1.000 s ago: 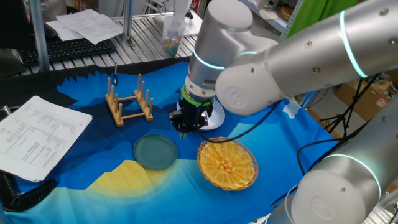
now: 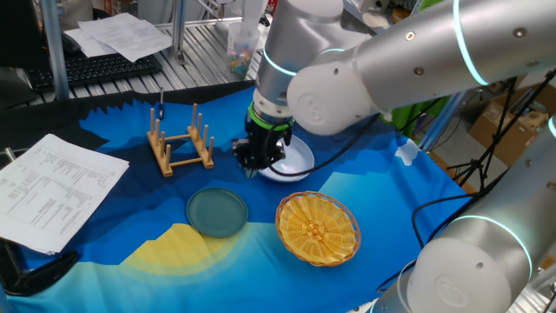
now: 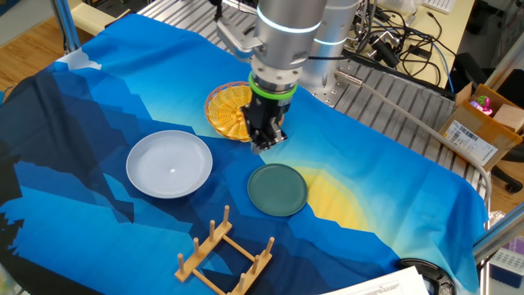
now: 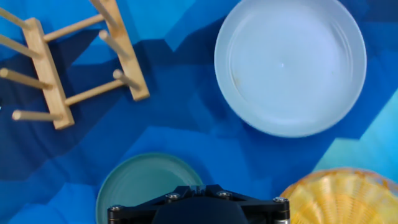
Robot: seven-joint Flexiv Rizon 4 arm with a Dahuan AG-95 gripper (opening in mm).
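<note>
My gripper hangs above the table between the yellow wicker basket, the green plate and the white plate. In the wrist view its fingers meet at the bottom centre, shut with nothing seen between them. Part of the green plate is hidden behind the gripper there, while the white plate lies at the upper right. The wooden rack with upright pegs stands at the upper left, no plate in it. In exterior view 1, my gripper partly covers the white plate.
A stack of papers lies at the left of the table, above a black object. Open blue cloth surrounds the dishes. Behind the table are a keyboard and a clear cup.
My gripper and arm have shifted left in exterior view 1 over the last second. The plates, basket and rack have stayed put.
</note>
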